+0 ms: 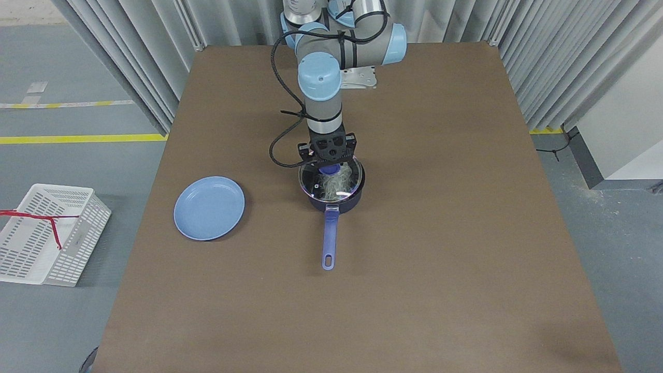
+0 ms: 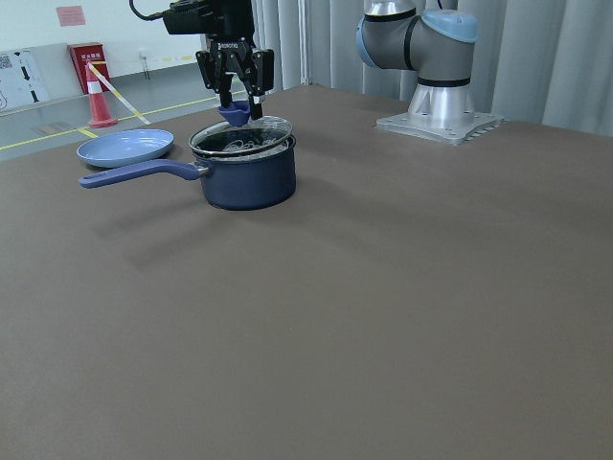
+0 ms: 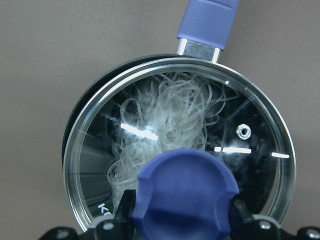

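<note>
A dark blue pot with a long blue handle stands on the table, white noodle-like strands inside. Its glass lid has a blue knob. My gripper is over the pot, shut on the knob, with a finger on each side. In the left view the lid sits on the pot, slightly tilted. In the wrist view the lid is a little off-centre from the pot's rim.
A light blue plate lies left of the pot in the front view. The rest of the table is clear. A white basket stands on the floor beyond the table's left edge.
</note>
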